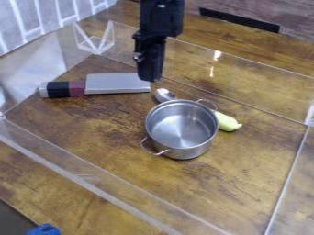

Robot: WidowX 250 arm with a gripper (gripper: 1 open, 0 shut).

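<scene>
My black gripper [152,66] hangs in the upper middle of the camera view, shut with nothing visible between its fingers, above the right end of a flat cleaver [117,83] with a dark red and black handle. A spoon [163,95] lies just right of the blade. A steel pot [181,135] with two wire handles stands in the centre. A pale yellow-green vegetable [227,120] lies at the pot's right.
Clear walls surround the wooden surface [98,165]. The front and right of the surface are bare. A blue object [44,229] sits at the bottom left corner, outside the walls.
</scene>
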